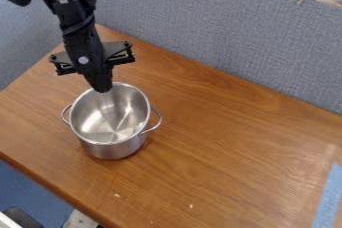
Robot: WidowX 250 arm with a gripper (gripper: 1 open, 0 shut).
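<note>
A steel pot [114, 132] with two wire handles stands on the wooden table [227, 162], left of centre. My black gripper [99, 84] points down from the upper left, its tip over the back rim of the pot. The fingertips are small in view; the gripper looks shut, with nothing visible between them. Whether the tip touches the pot is unclear.
The table's right half is bare wood. A grey padded wall [227, 32] runs along the back. A light blue strip [325, 197] lies at the lower right.
</note>
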